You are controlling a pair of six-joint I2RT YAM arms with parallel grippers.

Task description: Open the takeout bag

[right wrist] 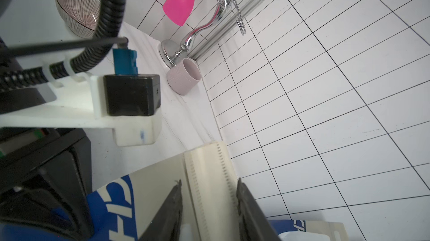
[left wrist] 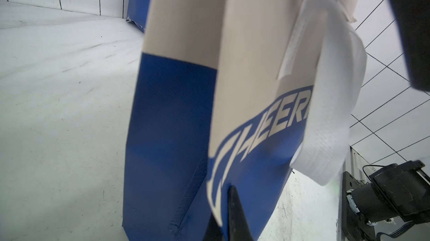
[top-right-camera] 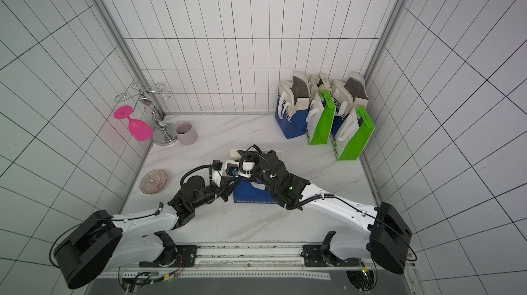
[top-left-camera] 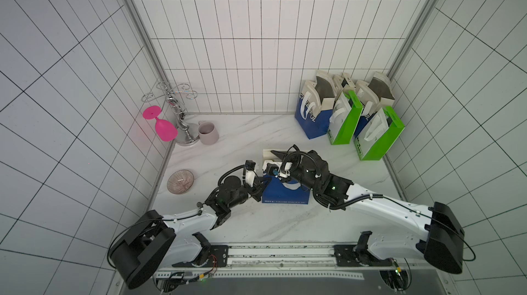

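Note:
The blue and cream takeout bag (top-left-camera: 285, 195) stands upright on the counter, largely covered by my right arm in the top views. In the left wrist view, my left gripper is shut low at the bag's front side edge, with the edge of the printed panel (left wrist: 250, 151) running in between its fingers. A white strap handle (left wrist: 331, 84) hangs on the bag's front. My right gripper is open at the bag's top, its fingers on either side of the cream upper edge (right wrist: 208, 169). The bag's mouth is hidden.
Several blue and green bags (top-left-camera: 341, 122) stand at the back right. To the left are a mug (top-left-camera: 208, 133), a metal stand with a pink goblet (top-left-camera: 164, 129), and a bowl (top-left-camera: 180, 182). The two arms' wrists are close together over the bag.

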